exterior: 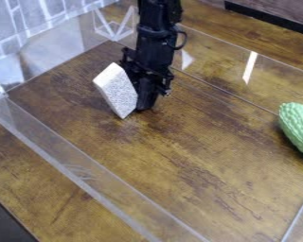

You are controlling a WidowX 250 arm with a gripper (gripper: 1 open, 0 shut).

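Note:
A white, speckled block (115, 90) is tilted up on edge over the wooden tabletop (180, 170), left of centre. My black gripper (140, 93) is shut on it from the right and behind, its arm reaching down from the top of the view. The fingertips are mostly hidden behind the block.
A pale green bumpy object, like a melon or gourd (295, 126), lies at the right edge. Clear plastic walls edge the work area on the left and back. The middle and front of the tabletop are clear.

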